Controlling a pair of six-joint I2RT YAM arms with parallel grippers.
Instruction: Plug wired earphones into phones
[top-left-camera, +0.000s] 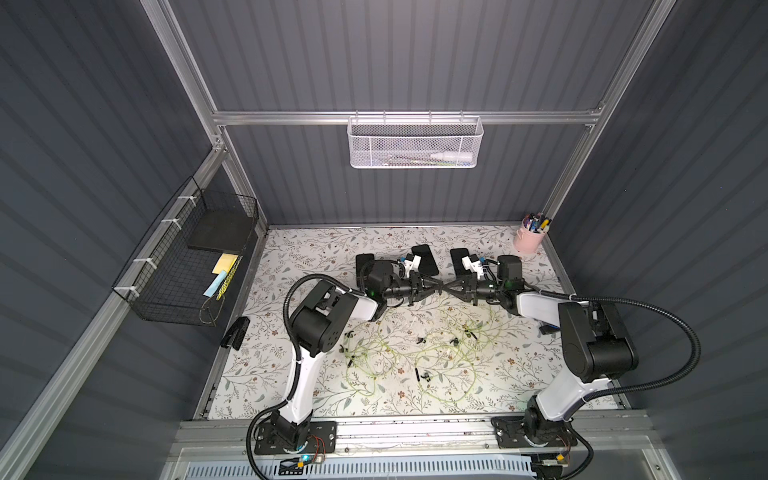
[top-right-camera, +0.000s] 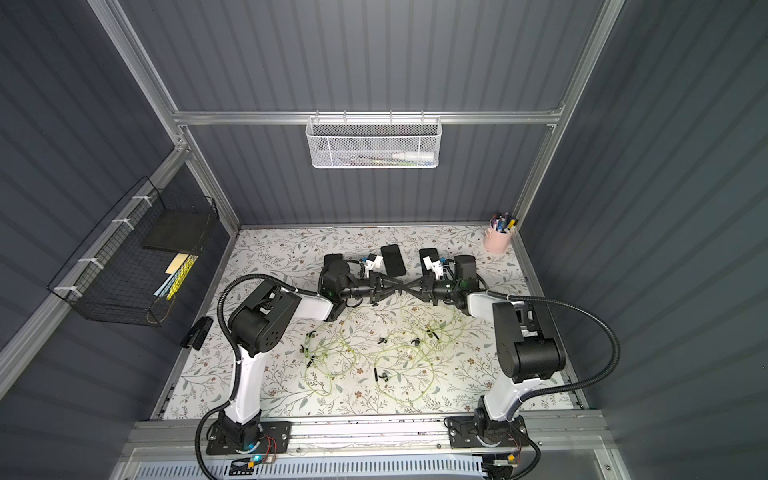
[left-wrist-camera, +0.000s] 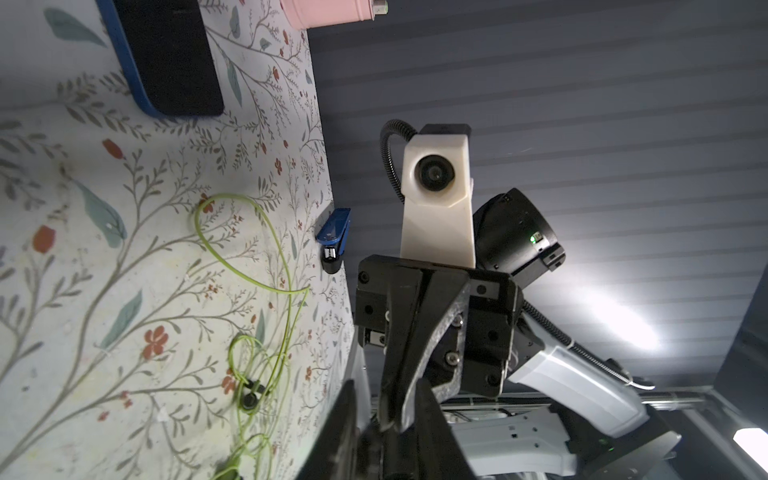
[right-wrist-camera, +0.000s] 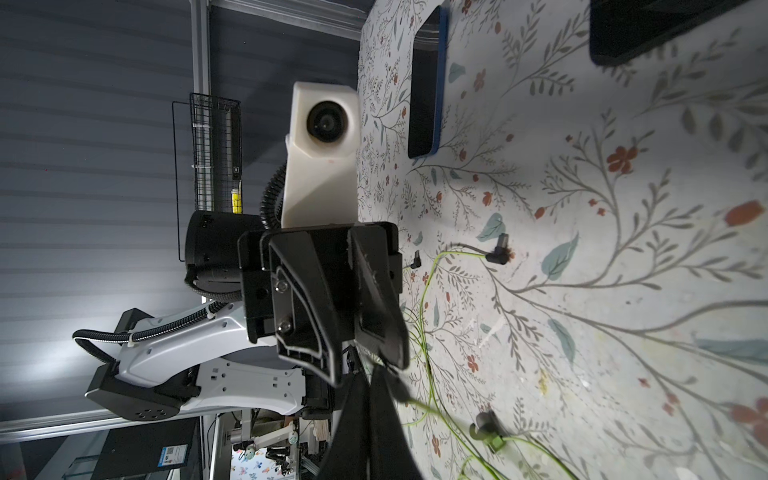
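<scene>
My left gripper (top-left-camera: 432, 284) and right gripper (top-left-camera: 453, 286) meet tip to tip over the table's middle, in front of three dark phones (top-left-camera: 424, 257). The left is part open in the right wrist view; the right's fingers are shut with nothing visible between them. Green wired earphones (top-left-camera: 368, 352) lie loose on the table below the grippers. In the right wrist view a black angled plug (right-wrist-camera: 497, 254) lies on the cloth, apart from the blue-edged phone (right-wrist-camera: 428, 80).
A pink pen cup (top-left-camera: 529, 238) stands at the back right. A wire basket (top-left-camera: 172, 280) hangs on the left wall, a blue stapler (left-wrist-camera: 334, 228) lies at the right. The front of the table holds only cables and small parts.
</scene>
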